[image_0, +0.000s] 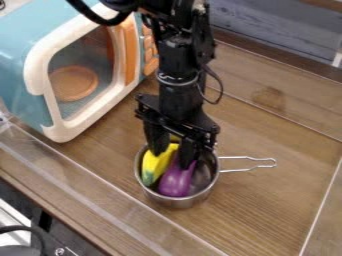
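Observation:
A steel pot (187, 198) with a wire handle on the right holds a yellow banana (154, 166) on the left and a purple eggplant (179, 179) on the right. My gripper (179, 148) is down inside the pot's back part, over both items. Its fingertips are partly hidden among them, so I cannot see whether it grips either one.
A toy microwave (59, 82) with its opening facing right stands at the upper left, a round tan plate inside. Bare wooden counter (274, 130) lies to the right and behind. The counter's front edge runs along the lower left.

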